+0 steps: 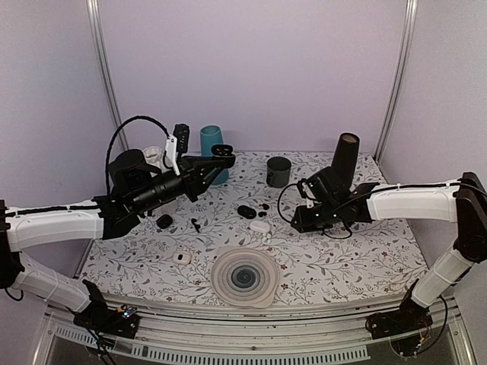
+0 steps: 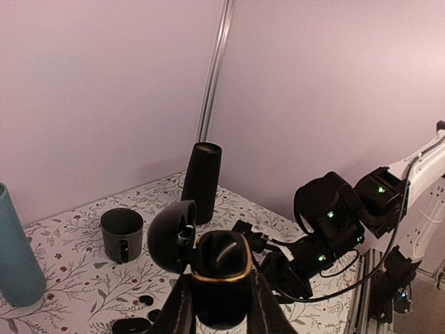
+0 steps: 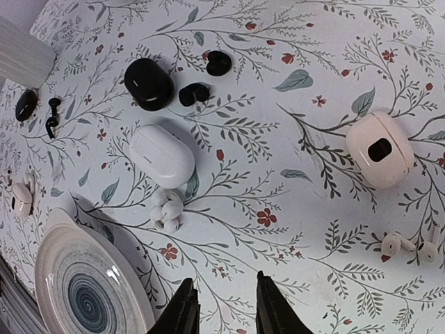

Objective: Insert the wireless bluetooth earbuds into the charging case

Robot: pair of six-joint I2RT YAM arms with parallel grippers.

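My left gripper (image 1: 214,169) is shut on a black charging case (image 2: 222,261) with a gold rim and its lid raised, held high above the table. Whether earbuds sit inside is too dark to tell. Low over the right of the table, my right gripper stands part open, with bare table between its fingers. Two black earbuds (image 3: 219,63) lie beside a closed black case (image 3: 149,84). White earbuds (image 3: 167,209) are close to a closed white case (image 3: 162,155). Other pale earbuds (image 3: 391,244) rest near a pinkish case (image 3: 379,149).
A round patterned plate (image 1: 245,295) is at the front middle. Along the back stand a blue vase (image 1: 211,140), a dark mug (image 1: 278,172) and a tall black cup (image 1: 345,156). At left are a small black case (image 1: 164,221), black earbuds (image 1: 195,226) and a pale case (image 1: 182,258).
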